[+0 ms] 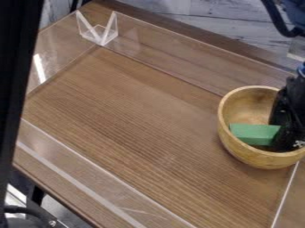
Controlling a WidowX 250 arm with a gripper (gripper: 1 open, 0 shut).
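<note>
A wooden bowl (238, 153) sits at the right of the table, with a green block (252, 134) lying inside it. My black gripper (276, 130) reaches into the bowl from the right edge, down at the block's right end. It is shut on the green block, as far as shows; its fingertips are partly hidden by the bowl and each other.
The wooden table (125, 125) is clear in the middle, to the left of the bowl. A clear plastic holder (98, 31) stands at the back left corner. A dark upright shape runs along the left edge of the view.
</note>
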